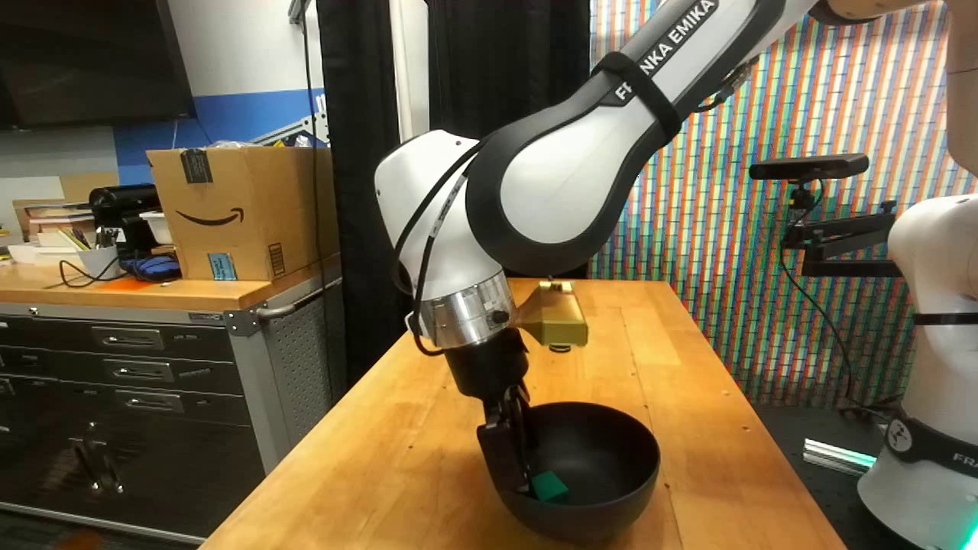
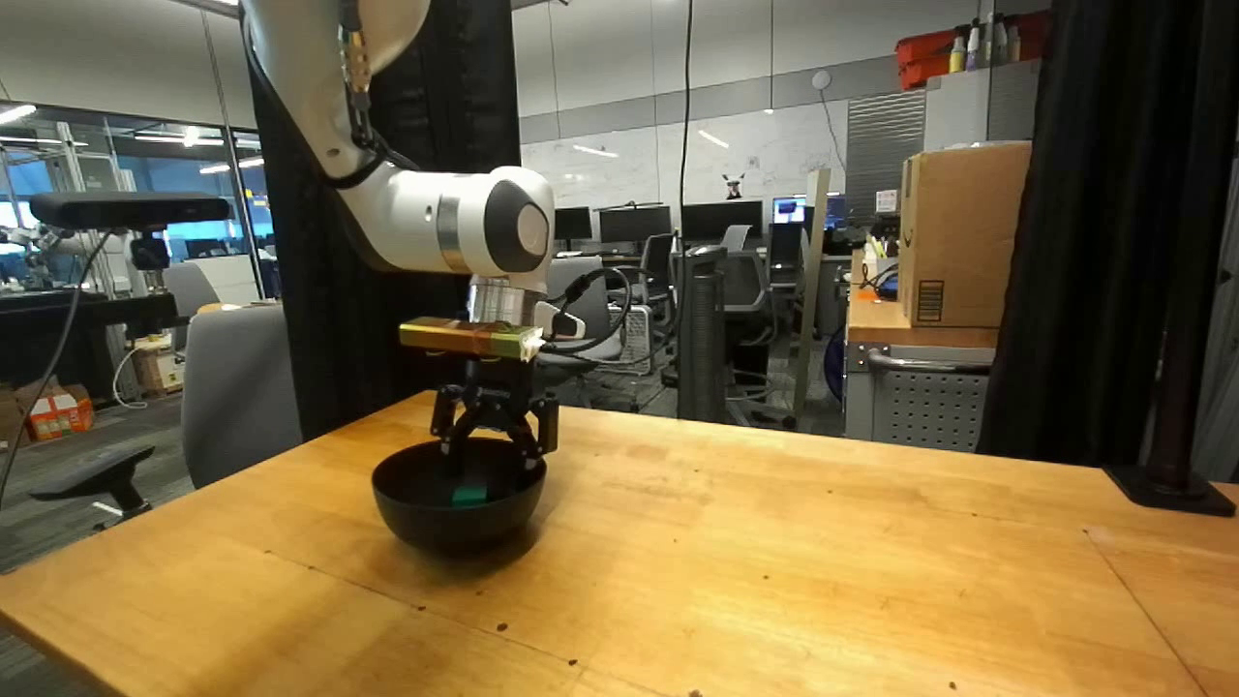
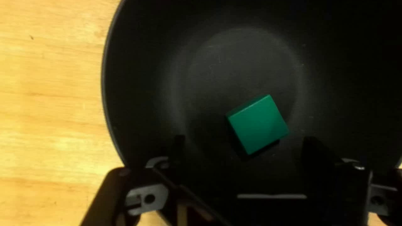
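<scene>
A black bowl [image 2: 432, 525] stands upright on the wooden table. On its inner floor, off-centre, lies a green cube [image 3: 258, 124], turned at an angle in the wrist view. My gripper reaches down into the bowl, its fingers [image 3: 180, 145] standing wide apart on either side of the cube. Gaps show between the cube and both fingertips, so nothing is held. Seen from exterior view 2, one finger [image 2: 542, 428] comes down close to the bowl's rim; whether it touches there I cannot tell. Dark fingers against the dark bowl make the tips hard to see.
Bare table [image 2: 813, 558] extends widely to one side of the bowl in exterior view 2. A cardboard box [image 1: 243, 211] sits on a separate workbench. The base of my own white robot arm [image 1: 935, 367] stands beyond the table's right edge in exterior view 1.
</scene>
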